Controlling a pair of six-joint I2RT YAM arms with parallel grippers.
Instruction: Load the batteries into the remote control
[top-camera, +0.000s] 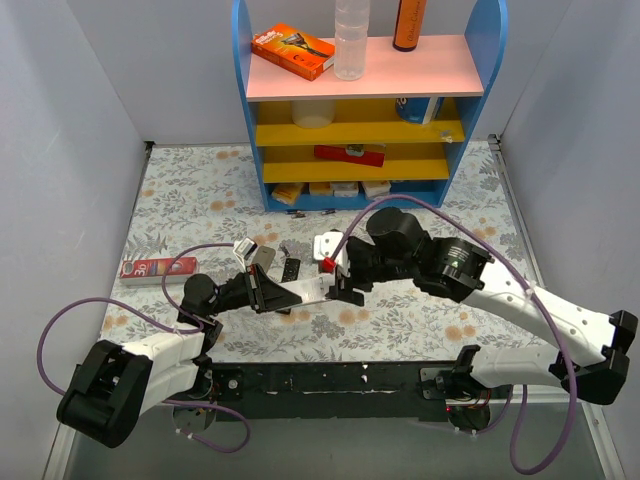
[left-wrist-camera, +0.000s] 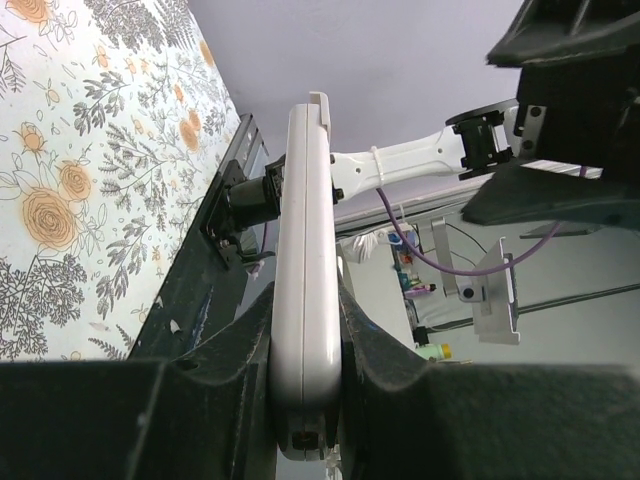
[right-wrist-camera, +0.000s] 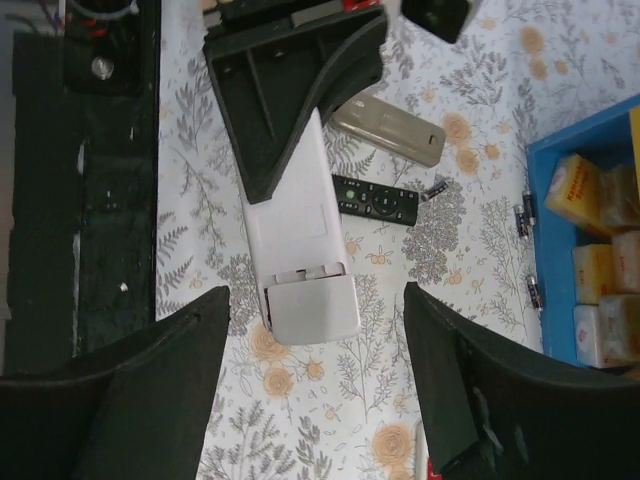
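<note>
The white remote (left-wrist-camera: 305, 250) is held clear of the table, my left gripper shut around its body. In the right wrist view its free end carries a squarish white panel (right-wrist-camera: 315, 310), with a seam and small tab behind it. Whether a battery lies inside cannot be seen. My right gripper is open, its fingers (right-wrist-camera: 205, 330) apart on either side of that end with space between. Loose batteries lie on the table: one (right-wrist-camera: 435, 190) past the black remote, others (right-wrist-camera: 535, 292) by the shelf's base.
Below the held remote lie a black remote (right-wrist-camera: 375, 200) and a grey one (right-wrist-camera: 390, 128). The blue-sided shelf (top-camera: 355, 203) stands at the back. A red box (top-camera: 155, 270) is at the left. On the patterned table (top-camera: 455, 325) at the right lies a red and white object, partly hidden by my right arm.
</note>
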